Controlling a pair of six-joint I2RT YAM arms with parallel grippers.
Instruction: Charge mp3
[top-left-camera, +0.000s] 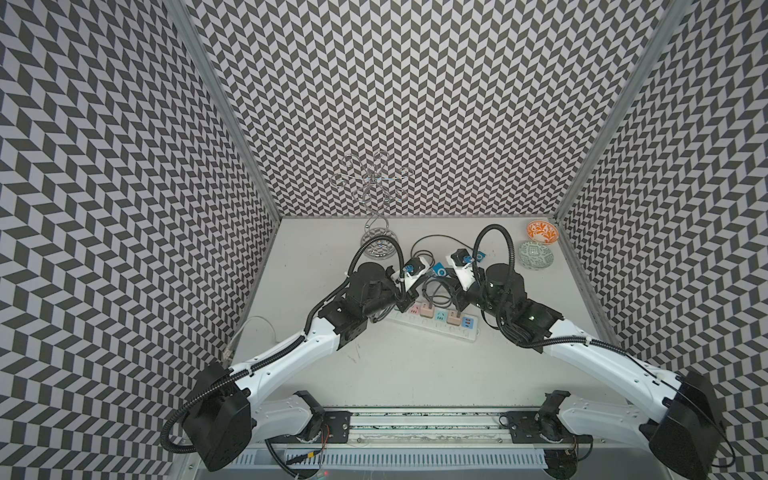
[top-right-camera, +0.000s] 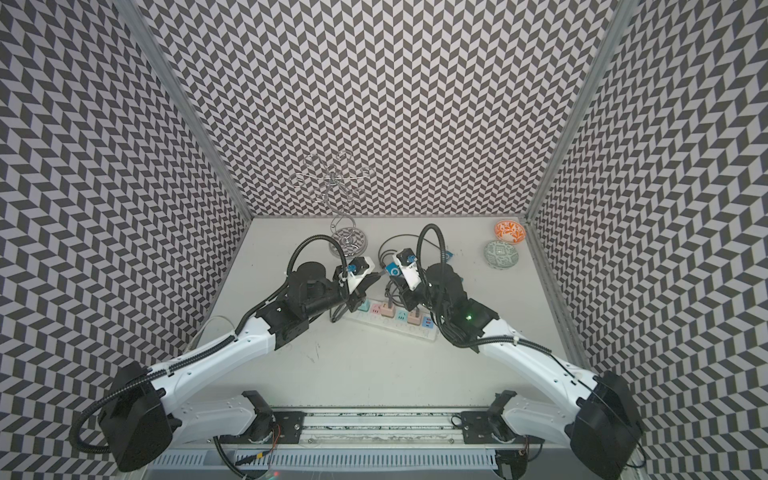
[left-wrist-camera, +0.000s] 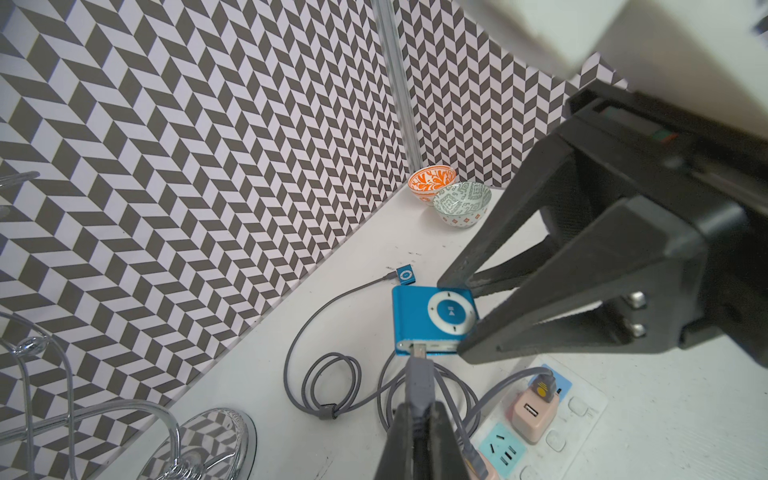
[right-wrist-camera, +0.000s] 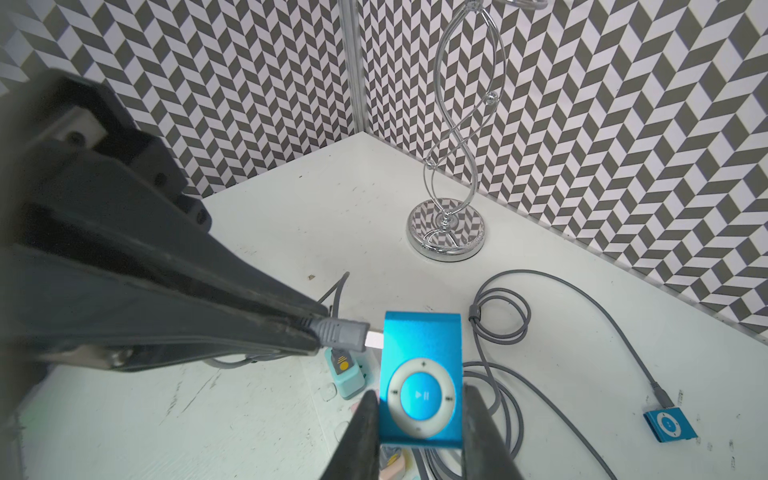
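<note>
A blue mp3 player (left-wrist-camera: 424, 308) with a white control ring is held above the table, my right gripper shut on it. Opposite, my left gripper is shut on a grey cable plug (right-wrist-camera: 344, 333). The plug's pale tip (right-wrist-camera: 373, 340) meets the player's edge at its port side; whether it sits inside the port, I cannot tell. Behind lies a second small blue player (right-wrist-camera: 670, 425) on the table, with a cable running into it. Beneath the grippers is a white power strip (top-left-camera: 436, 323) with coloured sockets and USB adapters.
Coiled grey cables (left-wrist-camera: 332, 384) lie behind the strip. A chrome stand (right-wrist-camera: 445, 232) rises at the back left of the table. Orange (top-left-camera: 542, 232) and green (top-left-camera: 536, 254) bowls sit at the back right. The front of the table is clear.
</note>
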